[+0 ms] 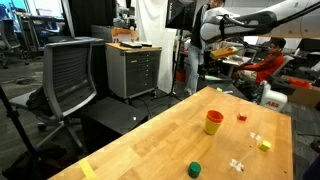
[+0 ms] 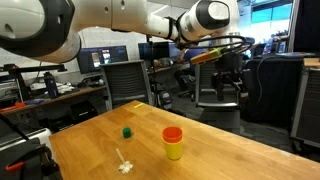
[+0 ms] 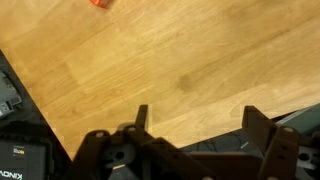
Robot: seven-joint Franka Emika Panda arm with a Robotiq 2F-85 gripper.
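Note:
High over the far end of the wooden table (image 1: 150,140), my gripper (image 1: 205,73) hangs from the arm, well clear of the tabletop. Exterior view 2 has the gripper (image 2: 222,92) above the table's far edge. Its two fingers stand apart in the wrist view, and between the gripper's (image 3: 198,115) tips only bare wood shows. A yellow cup (image 1: 213,126) with red at its top stands upright on the table, away from the gripper. Part of a red object (image 3: 100,2) is cut off at the wrist view's upper edge.
Scattered on the table are a green cylinder (image 1: 194,170), a white piece (image 1: 236,164), a yellow block (image 1: 265,146) and a small red block (image 1: 242,117). An office chair (image 1: 60,85) stands beside the table. Much of the wooden surface is clear.

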